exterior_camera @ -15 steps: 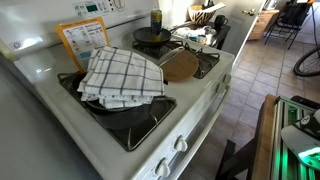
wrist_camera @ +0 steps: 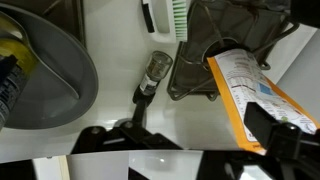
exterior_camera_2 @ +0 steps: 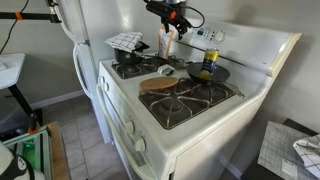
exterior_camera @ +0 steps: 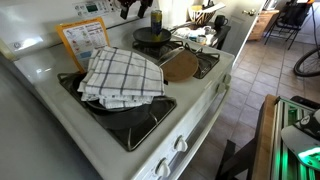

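My gripper is open, its dark fingers wide apart at the bottom of the wrist view with nothing between them. A small glass shaker [wrist_camera: 157, 68] with a dark cap lies on the white stovetop near the left fingertip. Above it sits a white-and-green brush [wrist_camera: 170, 18]. In exterior view 1 the gripper [exterior_camera: 134, 8] hangs at the top edge, partly cut off, above the back of the stove. Exterior view 2 shows the gripper [exterior_camera_2: 176, 18] over the rear of the stove; its fingers are too small there to read.
A grey pan [wrist_camera: 60, 95] holds a yellow can [wrist_camera: 10, 75] and a spoon. An orange-edged sheet [exterior_camera: 85, 40] leans at the back. A checked towel [exterior_camera: 122, 75] covers a pan at the near burner. A round brown board [exterior_camera: 181, 66] lies on the stove.
My gripper has come into exterior view 1 from above, over the back of the stove. The objects on the stove look unmoved.
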